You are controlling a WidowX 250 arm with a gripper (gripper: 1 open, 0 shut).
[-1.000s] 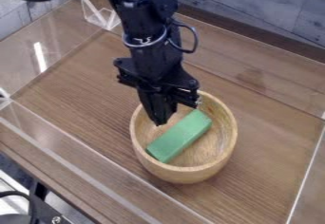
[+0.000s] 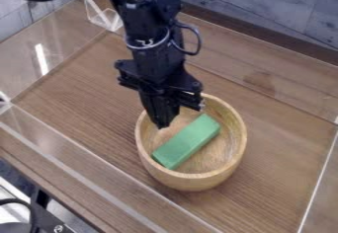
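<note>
My black gripper [image 2: 169, 109] hangs over the back part of a round, light wooden bowl [image 2: 230, 162]. A green rectangular block [image 2: 188, 141] lies inside the bowl at a slant, just below and right of the gripper's tip. The fingertips are dark and small, so I cannot tell whether they are open or shut, or whether they touch the bowl.
The brown wooden table [image 2: 73, 104] is clear to the left and right of the bowl. A grey board wall [image 2: 278, 10] runs along the back. A black cable [image 2: 19, 203] shows at the lower left.
The gripper has shifted very slightly to the left. The bowl and the green block look almost unchanged.
</note>
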